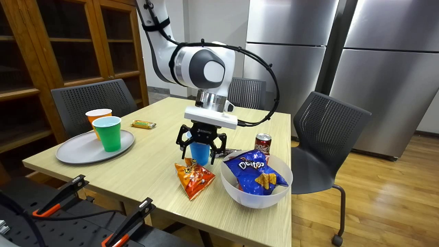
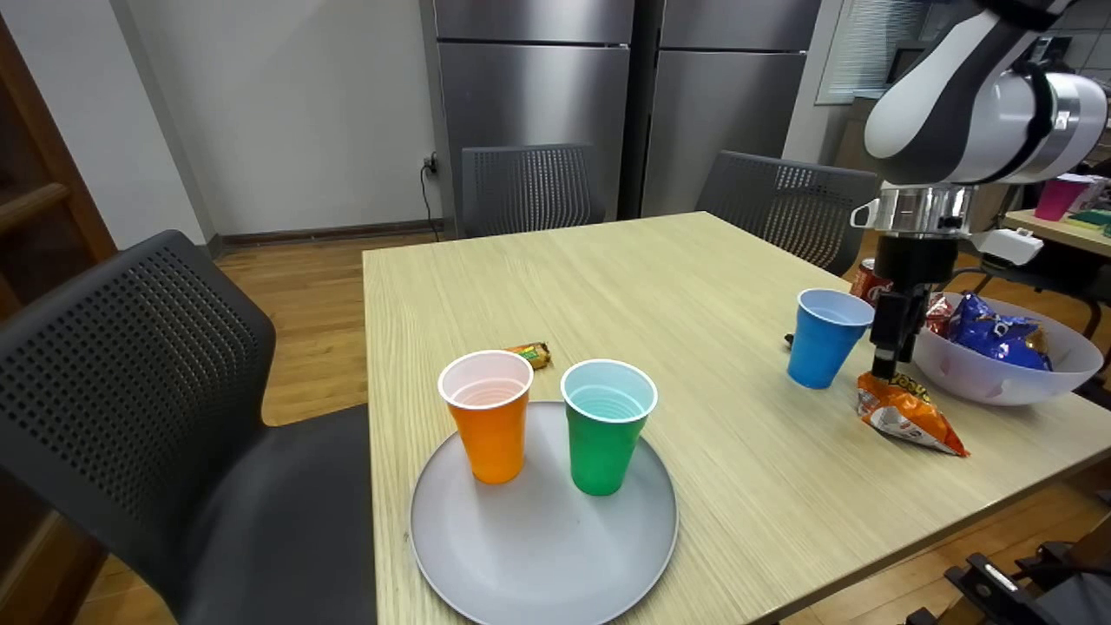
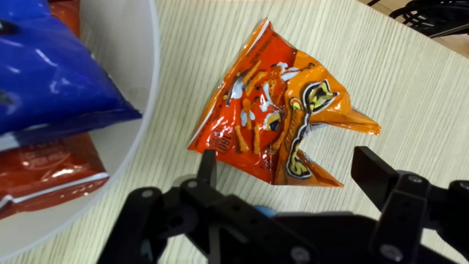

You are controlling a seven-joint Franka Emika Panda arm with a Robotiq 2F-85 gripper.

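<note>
An orange Cheetos bag lies on the table, left of the white bowl. Above the bag's far edge hangs my gripper, pointing down, open, with its fingers spread wide. In the wrist view the bag lies just ahead of the gripper, its near corner reaching between the fingertips without being gripped. A blue Doritos bag rests in the bowl, with red packaging beside it. Behind the gripper stands a blue cup, partly hidden in exterior view 1.
A grey plate carries an orange cup and a green cup. A yellow-wrapped bar lies near the far left edge. Behind the bowl are a Dr Pepper can and a dark wrapped item. The table's middle is clear.
</note>
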